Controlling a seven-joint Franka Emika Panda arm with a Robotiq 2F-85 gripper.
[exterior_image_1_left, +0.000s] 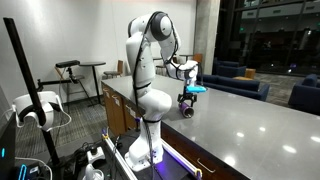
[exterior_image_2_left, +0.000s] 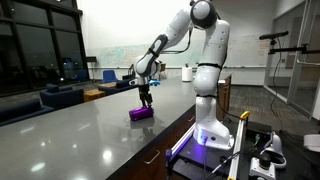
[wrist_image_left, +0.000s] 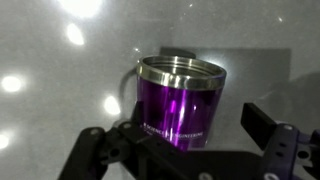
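Note:
A shiny purple cup (wrist_image_left: 180, 113) with a silver rim lies on its side on the grey table (exterior_image_1_left: 245, 125). In the wrist view its rim points away from my gripper, and small lettering shows low on its body. My fingers (wrist_image_left: 84, 156) stand wide apart, one on each side of the cup's lower part, with the left one overlapping its edge in the picture. From outside, the gripper (exterior_image_2_left: 146, 99) hangs just over the purple cup (exterior_image_2_left: 142, 114). Whether the fingers touch it cannot be told.
Grey tabletop (exterior_image_2_left: 75, 140) around the cup is bare, with wide free room. Wooden drawers (exterior_image_2_left: 150, 165) line the table's near side. Dark blue sofas (exterior_image_1_left: 235, 87) stand beyond the far edge.

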